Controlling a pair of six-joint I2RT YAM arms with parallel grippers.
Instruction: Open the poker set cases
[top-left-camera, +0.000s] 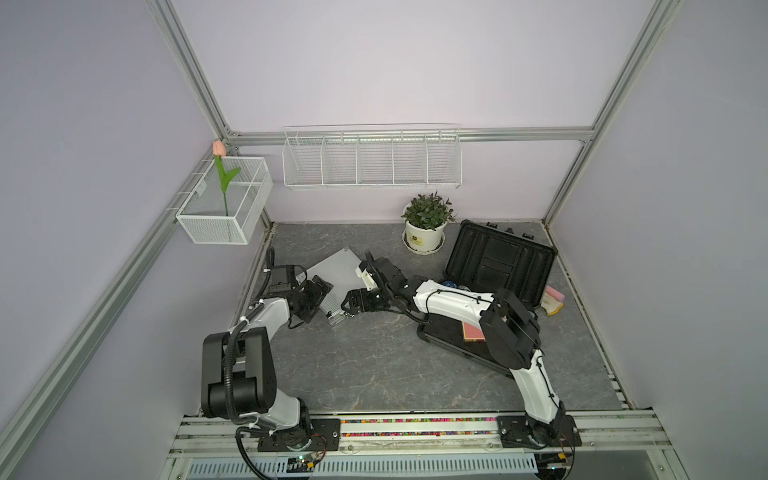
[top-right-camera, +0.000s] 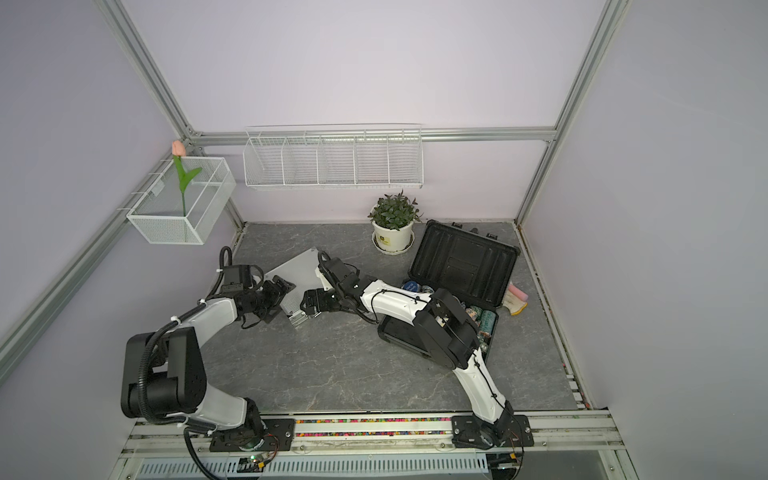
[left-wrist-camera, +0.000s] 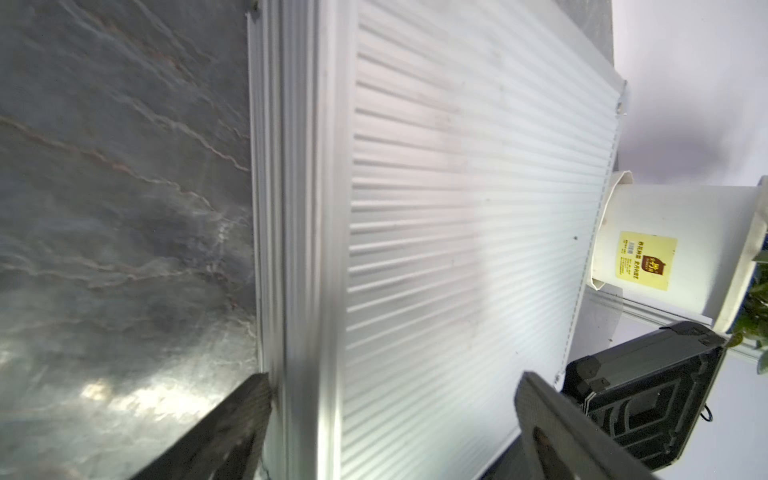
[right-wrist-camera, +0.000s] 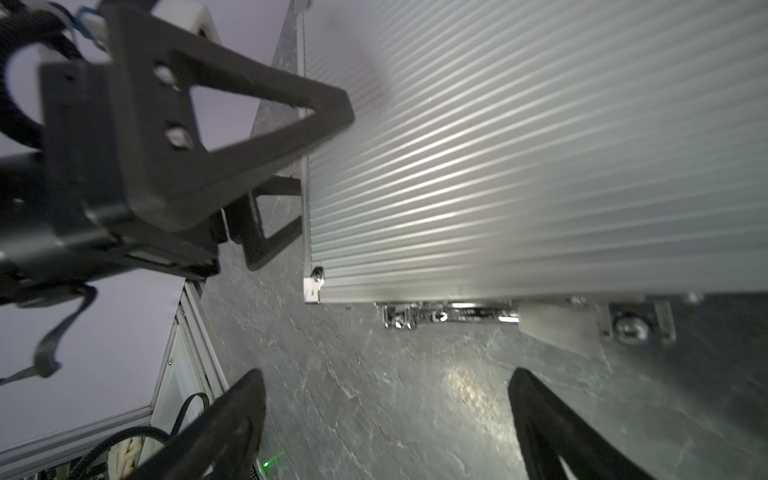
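Note:
A silver ribbed case (top-left-camera: 339, 272) lies closed on the left half of the table, with metal latches (right-wrist-camera: 448, 314) along its front edge. My left gripper is open at the case's left side, its fingers spread across the side rim in the left wrist view. Over the front edge, close to the latches, my right gripper stands open with nothing between its fingers. The black case (top-left-camera: 500, 264) on the right has its lid up, and my right arm hides part of its lower tray.
A potted plant (top-left-camera: 425, 224) stands behind the cases. Beside the black case lie pink and yellow items (top-left-camera: 552, 300). White wire baskets (top-left-camera: 373, 160) hang on the back wall. The front middle of the table is clear.

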